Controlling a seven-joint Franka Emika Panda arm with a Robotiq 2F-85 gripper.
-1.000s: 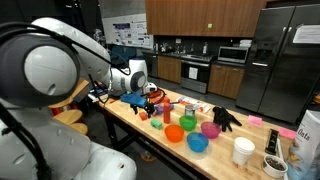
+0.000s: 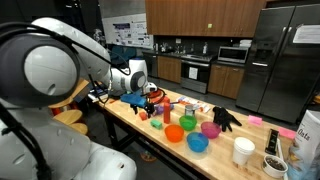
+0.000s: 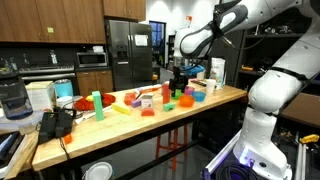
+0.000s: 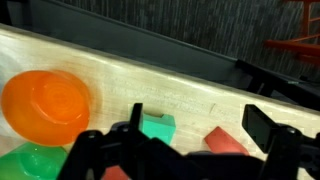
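My gripper stands open in the wrist view, its two black fingers wide apart, above the near edge of the wooden table. Between them and lower in the picture lie a green block and a red block, both apart from the fingers. An orange bowl is at the left, with part of a green bowl below it. Exterior view 1 shows the green block close to the orange bowl. The gripper body hides the lower middle of the wrist view.
A blue bowl, a pink bowl and a tall red block share the table. Farther along is a white container. Dark floor lies past the table edge.
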